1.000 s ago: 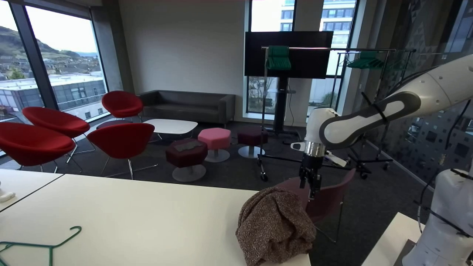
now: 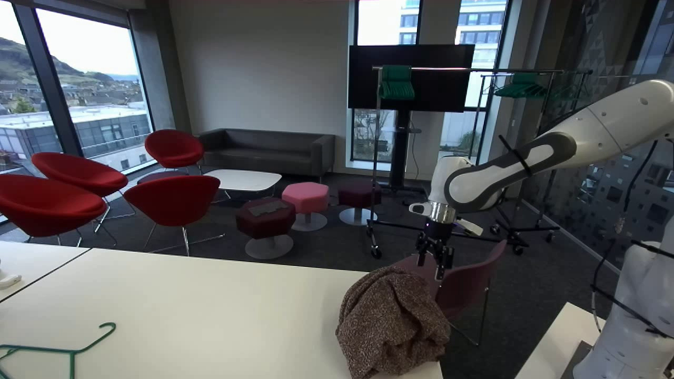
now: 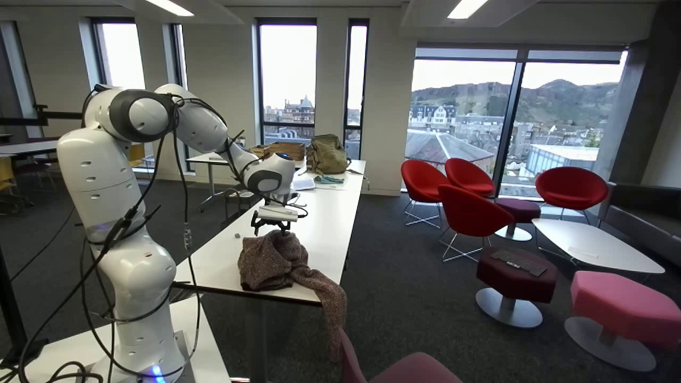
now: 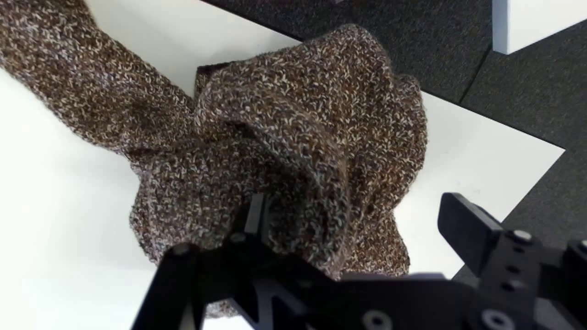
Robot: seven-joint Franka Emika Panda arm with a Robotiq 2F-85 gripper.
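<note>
A brown speckled knitted garment [image 2: 393,322] lies bunched at the table's end. One long piece of it [image 3: 332,306] hangs over the edge in exterior view 2. Directly over the heap, my gripper [image 3: 271,231] points down with its fingers spread. In the wrist view the garment [image 4: 308,121] fills the middle, and one finger [image 4: 254,214] is over its folds while the other finger [image 4: 465,228] is over bare tabletop. Nothing is held by the gripper. Whether the left finger touches the cloth cannot be told. A green hanger [image 2: 72,349] lies farther along the table.
Most of the white tabletop [image 2: 208,309] is clear. A maroon chair [image 2: 471,281] stands close by the garment's end. Green hangers [image 2: 396,82] hang on a rail behind. A backpack [image 3: 326,153] sits at the table's far end.
In exterior view 1 my gripper has shifted a little to the left, with the arm following. The garment looks unmoved.
</note>
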